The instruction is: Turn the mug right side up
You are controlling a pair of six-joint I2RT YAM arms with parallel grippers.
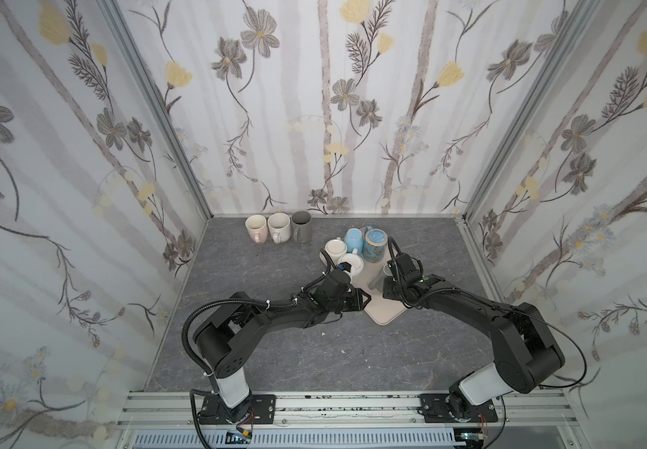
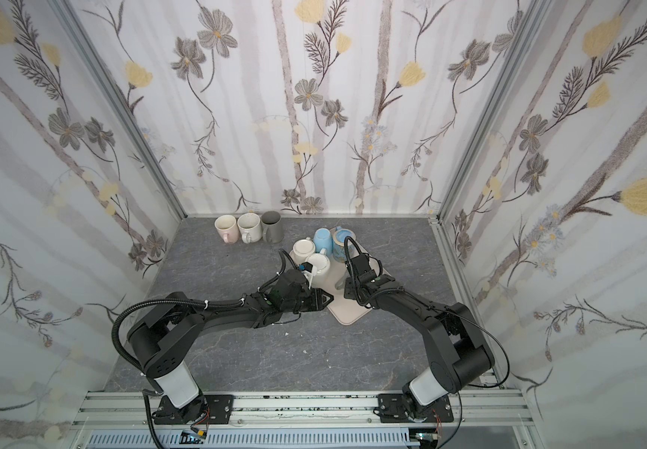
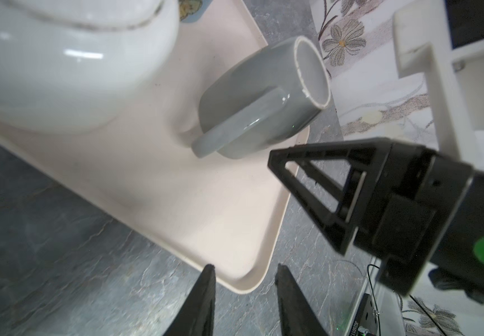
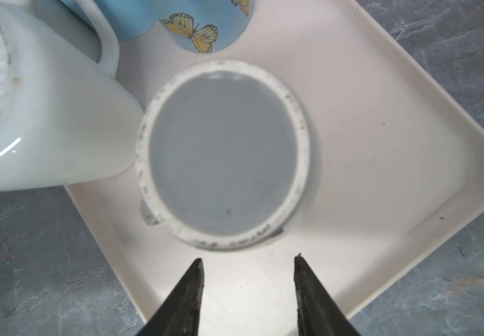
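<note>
A grey mug [image 3: 253, 106] stands upside down on the pale tray [image 3: 197, 207], its flat base facing up. From the right wrist view, the mug's base [image 4: 225, 154] fills the middle, with a bit of handle [image 4: 149, 215] peeking out at lower left. My right gripper is open close to the mug's near side, nothing between its fingers. In the left wrist view one black finger of the right gripper shows beside the mug. My left gripper is open and empty, near the tray's front corner.
White mugs [image 1: 350, 264] [image 1: 335, 249] and blue mugs [image 1: 353, 239] [image 1: 375, 244] crowd the tray's back and left, base up. Three mugs [image 1: 280, 227] line the back wall at left. Both arms reach close together over the tray. Front counter is clear.
</note>
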